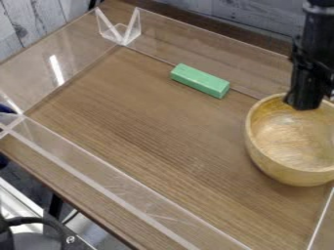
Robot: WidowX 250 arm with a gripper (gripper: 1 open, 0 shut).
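Observation:
The black gripper [308, 98] is at the top right, low over the rim of a round, pale wooden bowl [290, 146]; whether its fingers are open or shut is unclear. A green rectangular block [200, 80] lies on the wooden table [144, 146], left of the gripper and beyond the bowl.
Clear plastic panels edge the table, with a small clear piece [119, 29] at the back left. The middle and left of the table are free. A dark cable or part [26, 229] shows at the bottom left.

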